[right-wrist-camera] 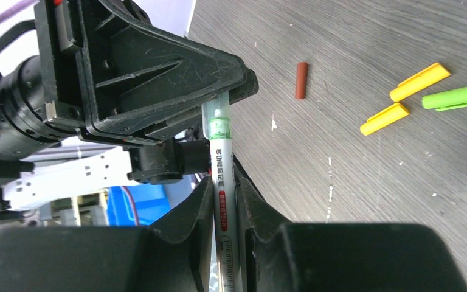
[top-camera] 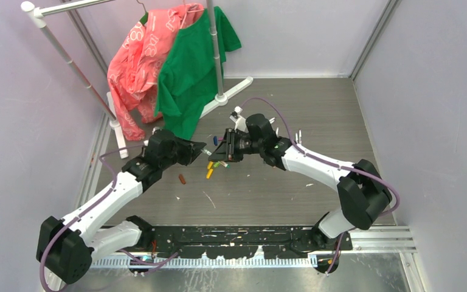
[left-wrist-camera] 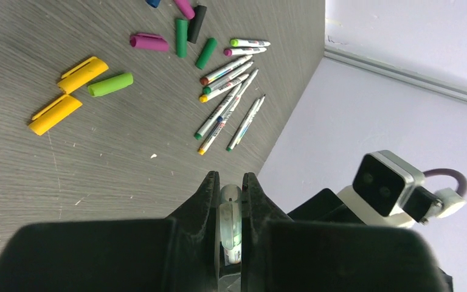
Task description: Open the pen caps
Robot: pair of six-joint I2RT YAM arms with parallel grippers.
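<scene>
A white marker (right-wrist-camera: 224,201) with green band stands between the two arms. My left gripper (top-camera: 200,147) is shut on its pale translucent cap, seen at the top of the marker in the right wrist view. My right gripper (top-camera: 217,157) surrounds the marker's barrel; its fingers are close about it. Loose caps lie on the floor below: yellow (left-wrist-camera: 55,114), light green (left-wrist-camera: 110,84), magenta (left-wrist-camera: 149,41), dark green (left-wrist-camera: 205,53), brown (right-wrist-camera: 301,80).
Several uncapped markers (left-wrist-camera: 225,112) lie beyond the caps. A clothes rack (top-camera: 216,48) with pink and green garments stands at the back left. Walls bound the grey floor (top-camera: 316,201); its front right area is mostly clear.
</scene>
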